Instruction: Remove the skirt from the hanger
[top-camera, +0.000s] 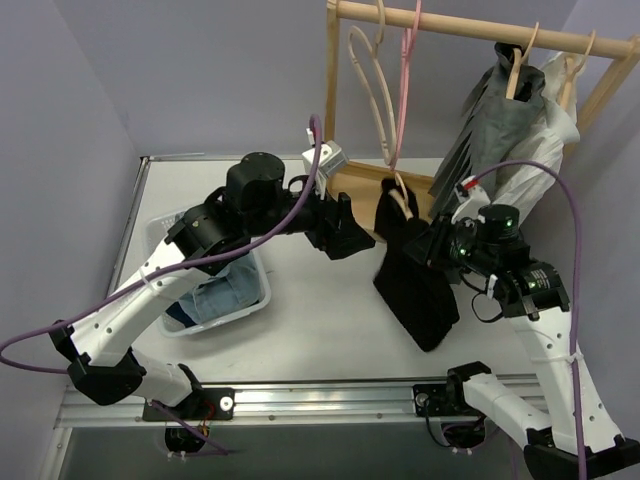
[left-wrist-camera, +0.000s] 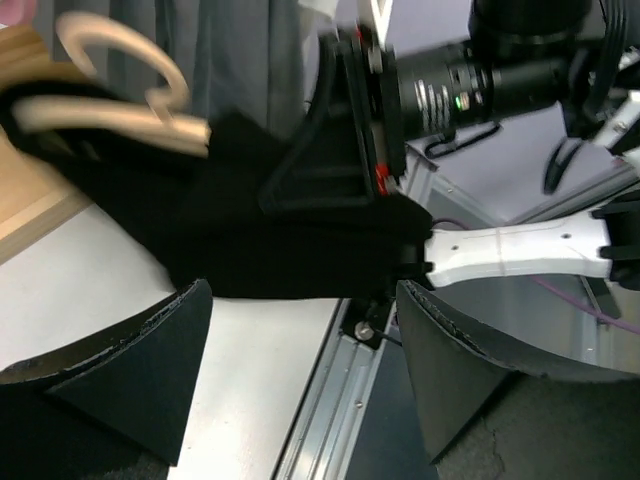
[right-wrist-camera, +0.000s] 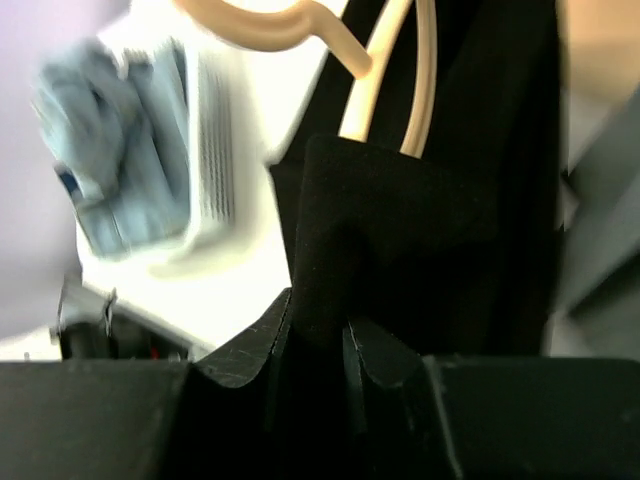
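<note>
The black skirt (top-camera: 415, 295) hangs on a wooden hanger (top-camera: 400, 200), off the rail and low in front of the rack. My right gripper (top-camera: 435, 240) is shut on the black cloth; in the right wrist view the fabric (right-wrist-camera: 390, 220) is bunched between the fingers, below the hanger's wooden bars (right-wrist-camera: 360, 95). To the left of the hanger, my left gripper (top-camera: 345, 225) stands open with nothing between its fingers; in the left wrist view the hanger and skirt lie ahead of it, blurred.
The wooden rack (top-camera: 470, 25) carries empty cream and pink hangers and grey and white garments at the right. A white bin (top-camera: 258, 300) with blue cloth sits at the left. The table's front middle is clear.
</note>
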